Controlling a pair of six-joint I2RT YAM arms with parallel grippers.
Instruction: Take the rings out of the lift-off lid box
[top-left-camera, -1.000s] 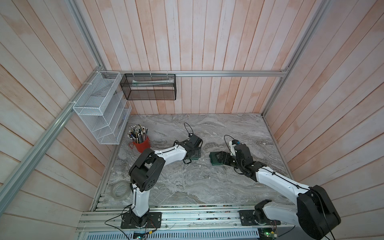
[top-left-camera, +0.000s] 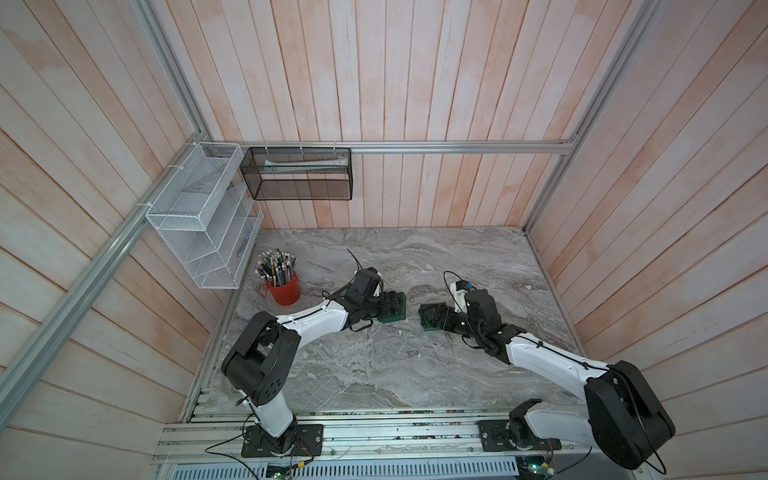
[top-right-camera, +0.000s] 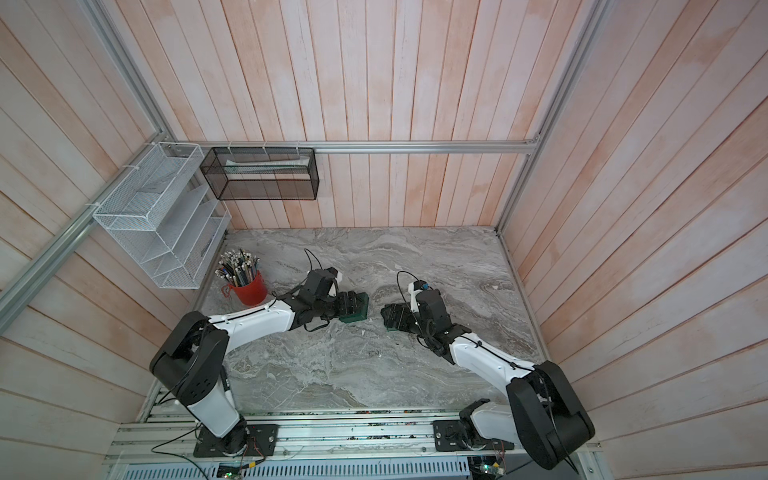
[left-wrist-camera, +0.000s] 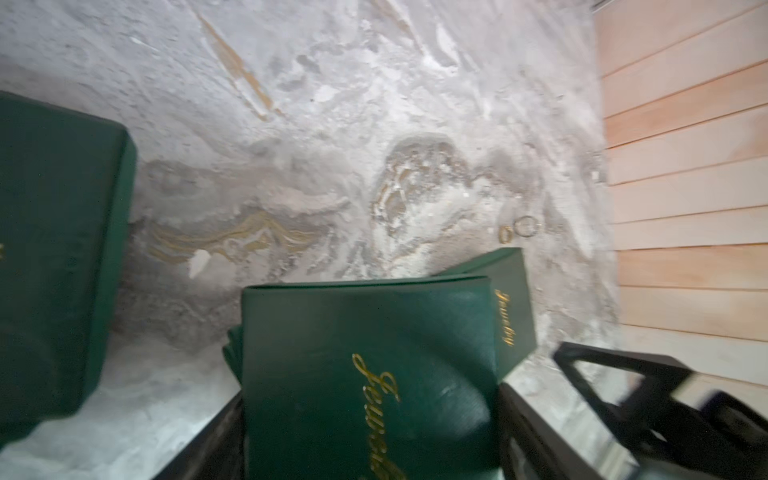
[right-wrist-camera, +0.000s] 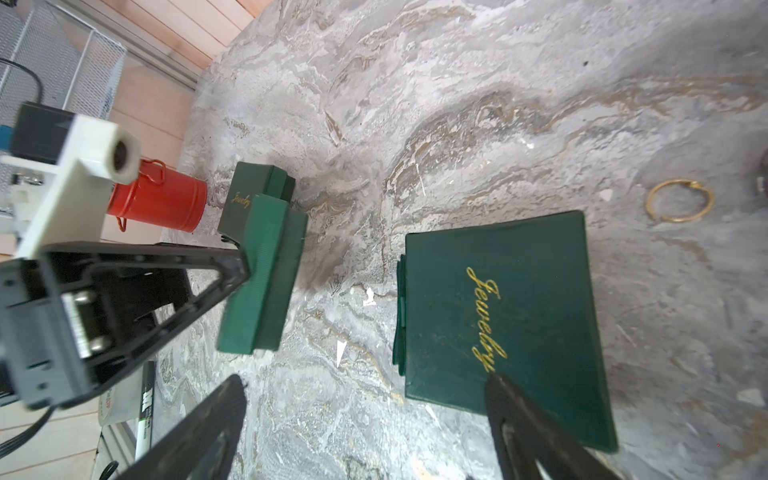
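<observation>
In the left wrist view my left gripper has a green box piece marked Jewelry (left-wrist-camera: 368, 336) between its fingers, raised over another green box (left-wrist-camera: 60, 256). The right wrist view shows that held piece (right-wrist-camera: 256, 272) from the side. A second Jewelry box (right-wrist-camera: 500, 312) lies on the marble table below my open right gripper, nothing between its fingertips. Beyond this box, a gold ring lies on the table; the left wrist view also shows a small gold ring (left-wrist-camera: 505, 235) and a darker ring (left-wrist-camera: 525, 226) there.
A red cup of pens and pencils stands at the back left under white wire racks (top-left-camera: 192, 224). A black mesh basket (top-left-camera: 296, 188) hangs on the back rail. The marble table (top-left-camera: 400, 368) is otherwise clear in front and at the back.
My left arm has shifted and its wrist has turned, uncovering more of the left green box. My right gripper has moved slightly to the left.
</observation>
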